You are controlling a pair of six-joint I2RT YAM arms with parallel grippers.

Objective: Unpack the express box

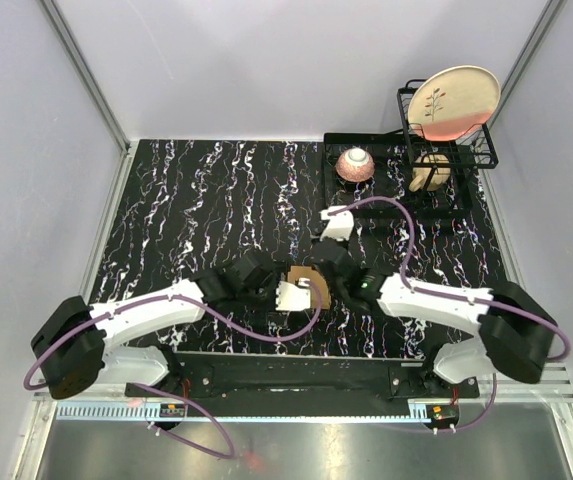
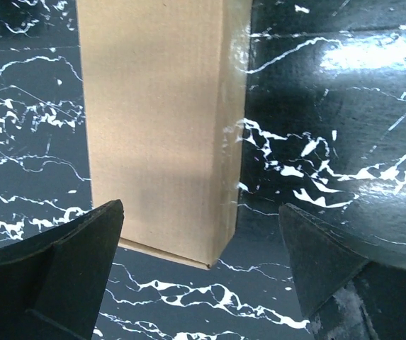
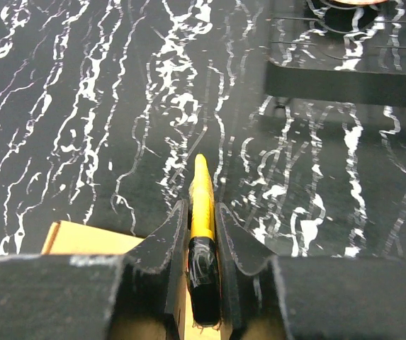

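The brown cardboard box (image 1: 304, 272) lies on the black marbled counter, partly covered by both arms in the top view. In the left wrist view, the near end of the box (image 2: 153, 120) reaches between the spread fingers of my left gripper; a gap shows on its right side. My right gripper is shut on a yellow and black knife-like tool (image 3: 200, 188), whose tip points away from it. Beneath that gripper, a corner of the box (image 3: 89, 239) shows in the right wrist view. Whether the tool touches the box cannot be told.
A black rack at the back right holds a bowl (image 1: 355, 165), a cup (image 1: 430, 172) and a large plate (image 1: 453, 103). Counter (image 1: 196, 200) at the back left is clear. Walls stand at both sides.
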